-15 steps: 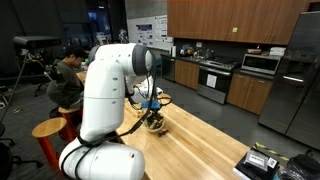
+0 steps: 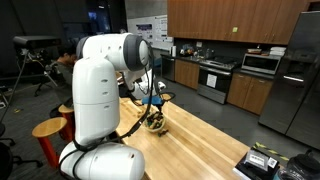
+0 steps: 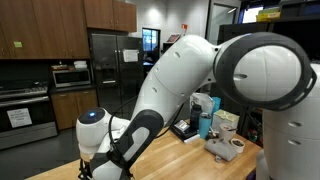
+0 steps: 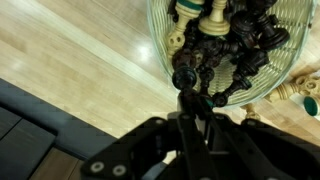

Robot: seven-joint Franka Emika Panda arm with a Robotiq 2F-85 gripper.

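Note:
In the wrist view, a woven basket [image 4: 161,35] holds a jumble of black and pale wooden chess pieces. My gripper is over the basket's near rim, shut on a black chess piece [image 4: 184,77], whose round end shows beyond the fingers. The rest of that piece is hidden by the gripper. In the first exterior view, my gripper [image 2: 151,101] hangs just above the basket [image 2: 155,123], too small there to make out the held piece.
Loose pale chess pieces [image 4: 286,90] lie on the wooden table outside the basket. A black device [image 2: 257,164] lies at the table's near right. The tabletop [image 2: 200,138] between is clear. Containers [image 3: 206,126] stand at the far right in the second exterior view.
The arm has risen a little over the past second, its wrist now slightly higher above the basket. The basket has stayed in place.

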